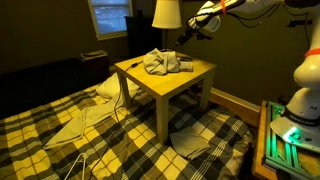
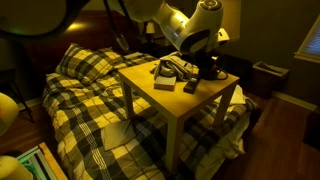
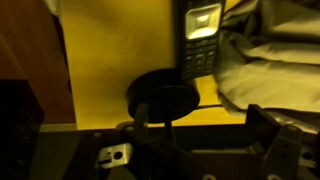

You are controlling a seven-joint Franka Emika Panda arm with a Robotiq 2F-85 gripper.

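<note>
My gripper is open over the table, with nothing held between its fingers. In exterior view 1 the gripper (image 1: 184, 40) hangs above the table's far right side, near the lamp (image 1: 167, 14). Below it in the wrist view lie a dark phone-like handset (image 3: 201, 38) with a lit screen and keypad, a round black base (image 3: 162, 97) and a grey cloth (image 3: 275, 60). The cloth (image 1: 160, 62) is bunched on the light wooden table (image 1: 155, 84). A small pale box (image 2: 165, 83) is at the table's near side in exterior view 2, with the handset (image 2: 191, 87) beside it.
A bed with a plaid cover (image 1: 40, 125) surrounds the table's legs, and pale cloths (image 1: 188, 145) lie on it. A thin cable (image 3: 210, 106) runs from the black base. The table's front left corner is bare.
</note>
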